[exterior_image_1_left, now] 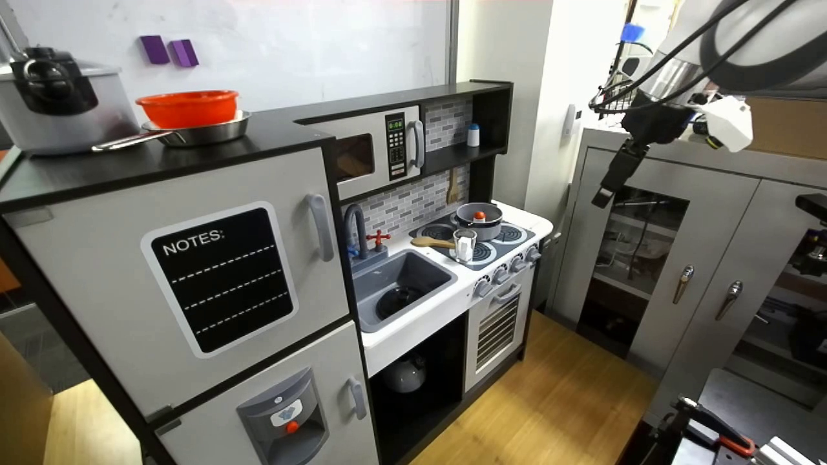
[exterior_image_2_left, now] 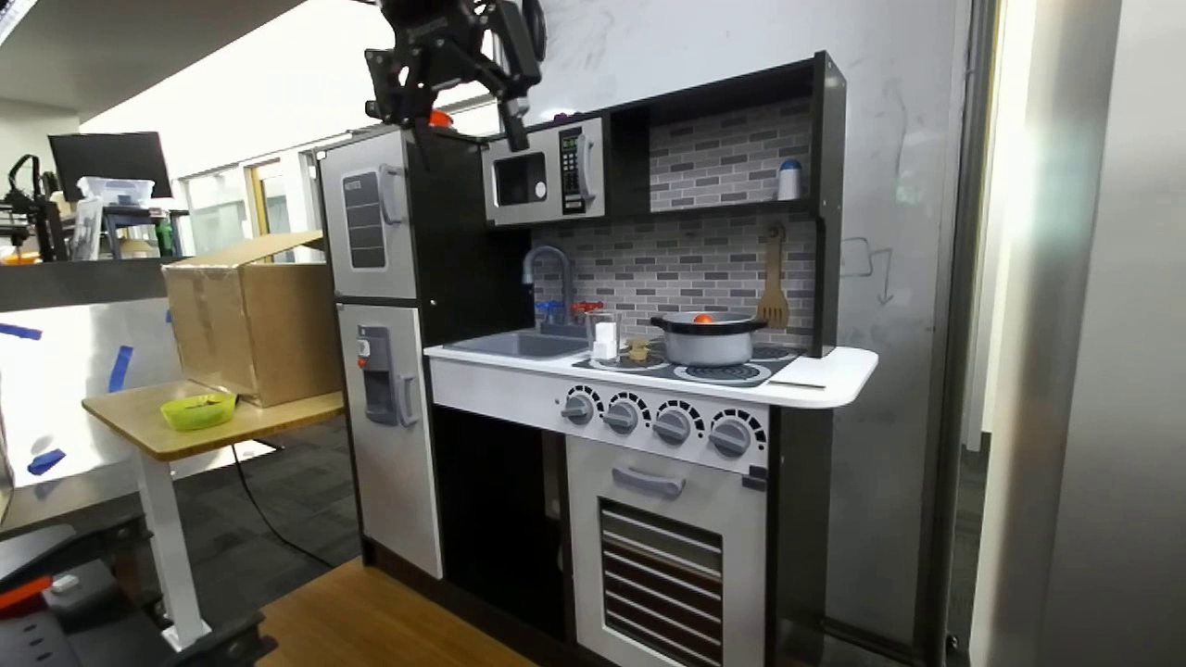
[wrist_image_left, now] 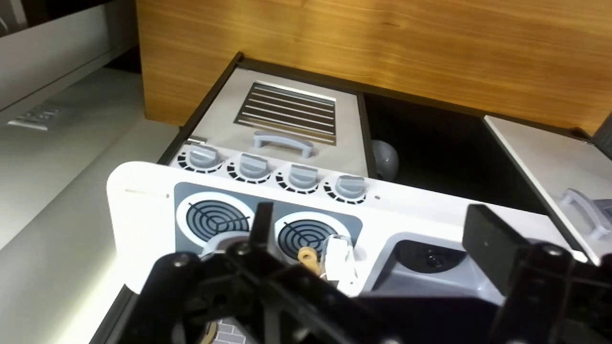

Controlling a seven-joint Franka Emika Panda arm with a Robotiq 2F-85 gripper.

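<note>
My gripper [exterior_image_1_left: 605, 194] hangs in the air to the right of the toy kitchen, well clear of its counter. In the wrist view its two black fingers [wrist_image_left: 492, 246] stand wide apart, so it is open, with nothing held. On the stove sits a grey pot [exterior_image_1_left: 482, 228] with a red-topped thing [exterior_image_1_left: 479, 217] in it. Beside the pot stands a clear glass [exterior_image_1_left: 464, 244] with something white inside. A wooden spoon [exterior_image_1_left: 431, 241] lies between the glass and the pot. In the wrist view my gripper's own body covers most of the pot.
The grey sink [exterior_image_1_left: 399, 287] has a black round item in it. A kettle [exterior_image_1_left: 405, 373] sits in the open cupboard below. An orange bowl [exterior_image_1_left: 188, 108] and a large pot [exterior_image_1_left: 73, 104] stand on the fridge. Grey cabinets [exterior_image_1_left: 717, 194] stand behind the arm.
</note>
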